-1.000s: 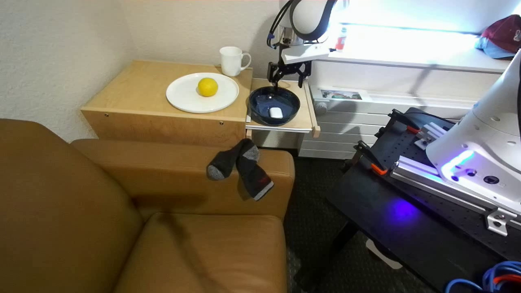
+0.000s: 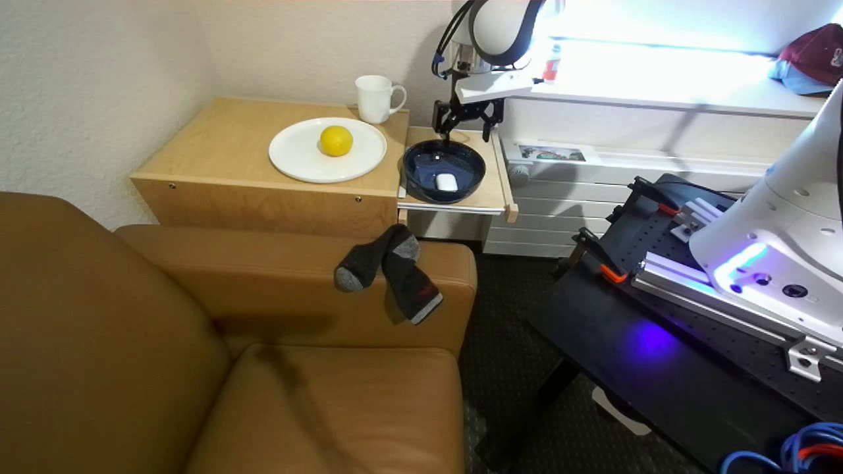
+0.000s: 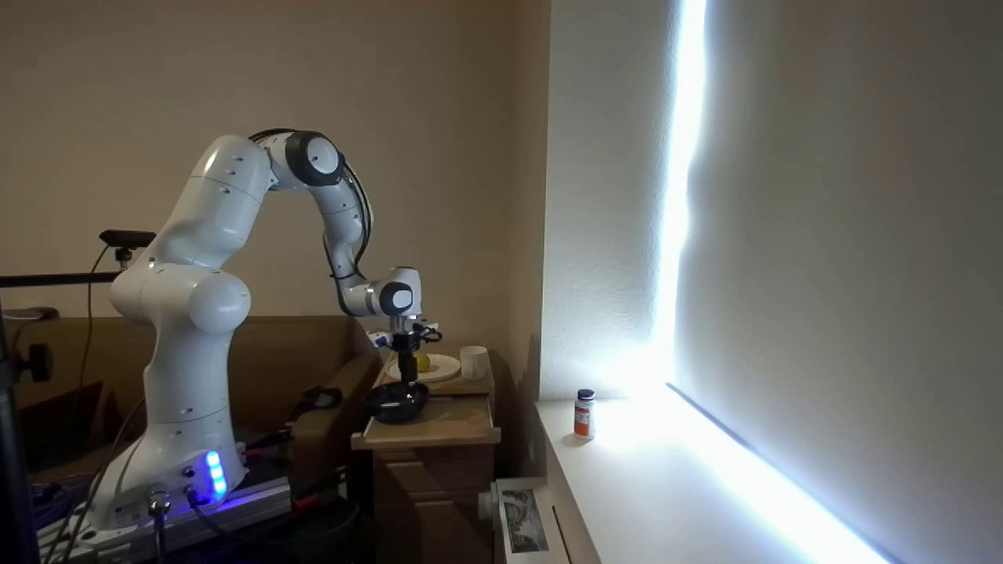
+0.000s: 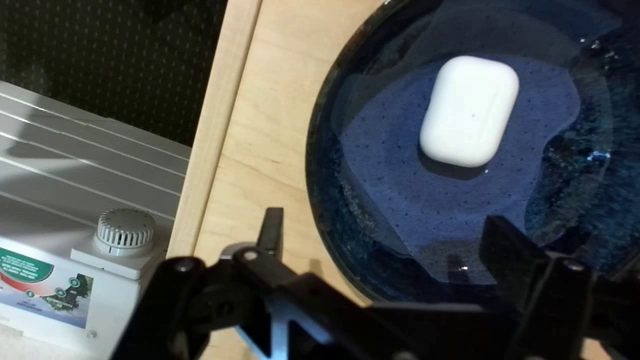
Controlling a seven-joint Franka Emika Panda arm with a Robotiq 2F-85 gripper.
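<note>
A dark blue glazed bowl (image 2: 425,181) stands on the pulled-out wooden board beside the cabinet. Inside it lies a small white rounded case (image 4: 469,112), flat on the bowl's bottom. My gripper (image 2: 465,135) points down over the bowl's back rim, its fingers spread wide. Seen from the wrist, one finger (image 4: 273,231) is outside the rim above the wood, and the other (image 4: 507,246) is over the bowl's inside. The gripper stands open with nothing between its fingers.
Left of the bowl, a white plate (image 2: 288,150) holds a yellow ball-like fruit (image 2: 336,141); a white mug (image 2: 373,99) stands behind. Dark socks (image 2: 407,280) lie over the sofa arm. A radiator (image 2: 545,209) is on the right, and a bottle (image 3: 584,415) stands on the sill.
</note>
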